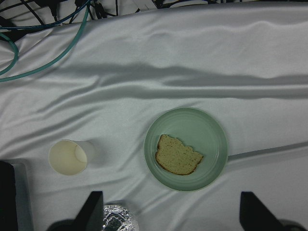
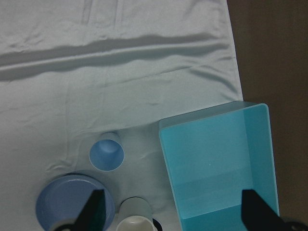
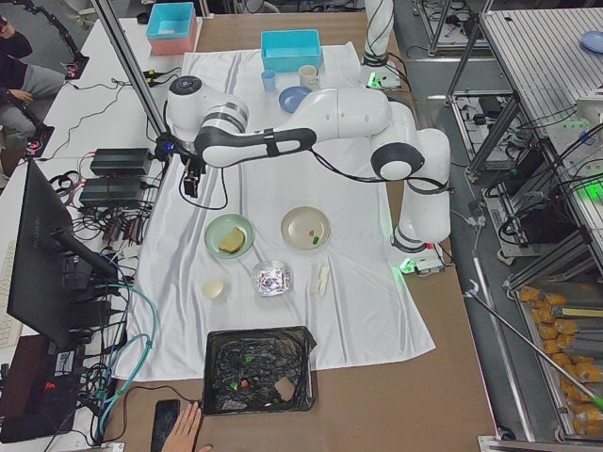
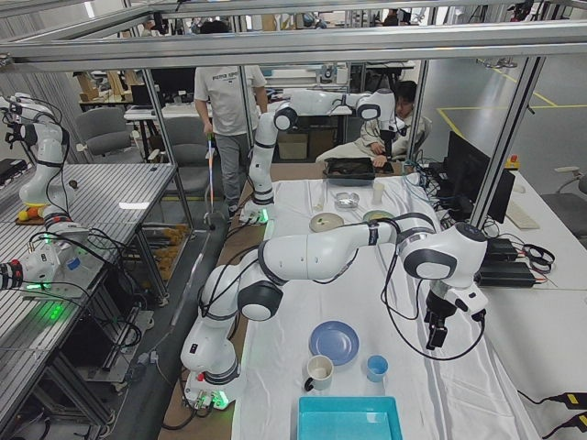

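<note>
My left gripper is open and empty, high above a green plate (image 1: 204,137) holding a bread slice (image 1: 178,156). A pale cup (image 1: 72,156) and a foil item (image 1: 118,219) lie nearby. My right gripper is open and empty, above the other end of the cloth, over a blue plate (image 2: 57,202), blue cup (image 2: 107,154), white mug (image 2: 135,216) and turquoise bin (image 2: 211,168).
A beige plate (image 3: 294,229) sits mid-cloth. A black lined tray (image 3: 215,372) is at one end, with a person's hand beside it. Cables and a monitor (image 3: 38,254) border the cloth. Much of the cloth's middle is clear.
</note>
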